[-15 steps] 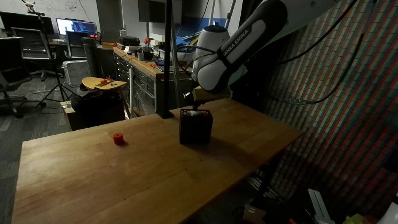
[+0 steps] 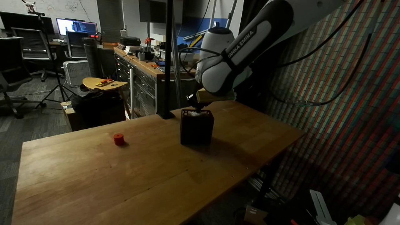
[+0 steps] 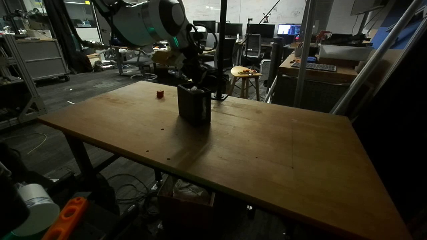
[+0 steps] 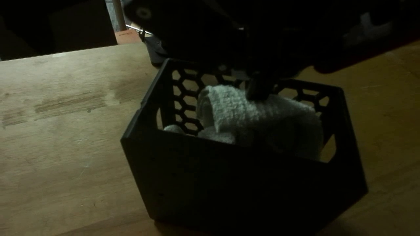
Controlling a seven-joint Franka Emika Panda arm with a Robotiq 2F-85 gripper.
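A black box (image 4: 236, 185) with an open top and honeycomb cut-outs stands upright on the wooden table, seen in all views. Rolled white cloth (image 4: 232, 106) lies inside it, its upper part near rim height; exterior view 1 shows only a pale patch of cloth (image 2: 195, 113). From above, my gripper reaches into the box mouth, its dark fingertip against the cloth's top. The gripper is shut on the cloth, though the far finger is hidden in the dark. A red cylinder (image 2: 118, 139) sits apart on the table.
Wide bare stretches of table (image 3: 256, 136) surround the box. A dark upright post (image 2: 167, 75) stands at the table's edge close to the box. More white cloth (image 4: 216, 135) shows lower in the box.
The arm and gripper have shifted slightly right in exterior view 1, still over the box. The box and the red cylinder have not moved.
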